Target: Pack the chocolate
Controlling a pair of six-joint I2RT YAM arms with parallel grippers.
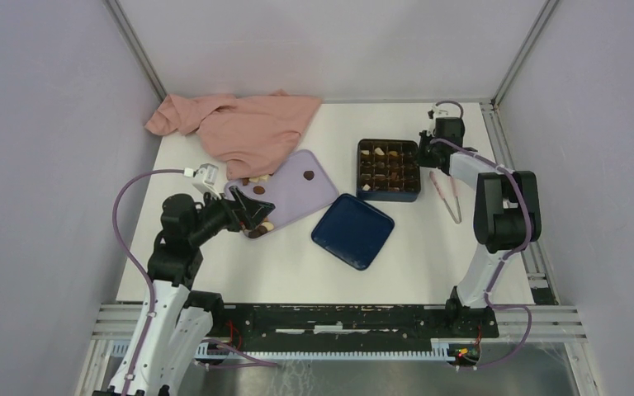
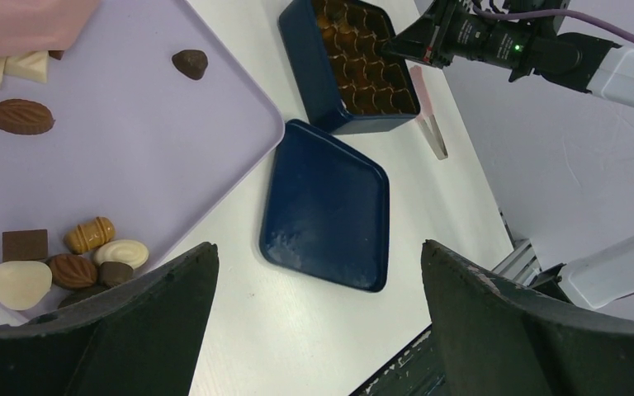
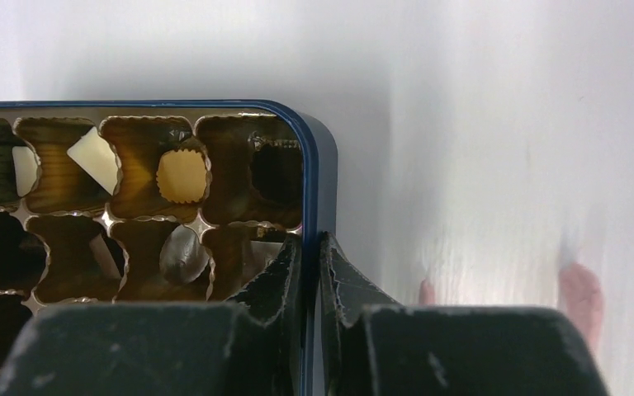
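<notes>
My right gripper is shut on the right wall of the dark blue chocolate box, with that wall between its fingertips. Brown compartments fill the box. In the right wrist view several hold chocolates, among them a white piece and a ridged caramel-coloured one; others look empty, and the lower part is hidden. My left gripper is open and empty, hovering by the lilac tray. Several chocolates lie on the tray, including a shell-shaped brown one and a lone dark one.
A dark blue lid lies flat in front of the box, close to the tray's corner. Pink-tipped tongs rest right of the box. A pink cloth covers the tray's back edge. The front of the table is bare.
</notes>
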